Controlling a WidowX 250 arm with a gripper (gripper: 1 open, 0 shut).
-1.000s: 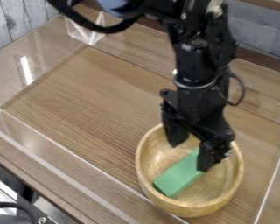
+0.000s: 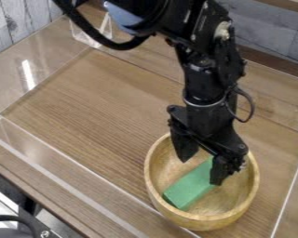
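Observation:
A black robot gripper [image 2: 204, 153] reaches down from the top into a round wooden bowl [image 2: 163, 201] at the lower right, its two fingers spread at the bowl's back half. A green rectangular block [image 2: 189, 191] lies slanted in the bowl, partly behind the right finger. Whether the fingers touch the block is not clear.
The wooden table has wide free room left of and behind the bowl. A clear plastic object [image 2: 89, 28] stands at the back left. Grey wall edges border the back, and the table's edge with dark items is at the lower left.
The gripper has shifted slightly, its fingers looking about as widely spread as a second ago. The bowl and green block look unmoved.

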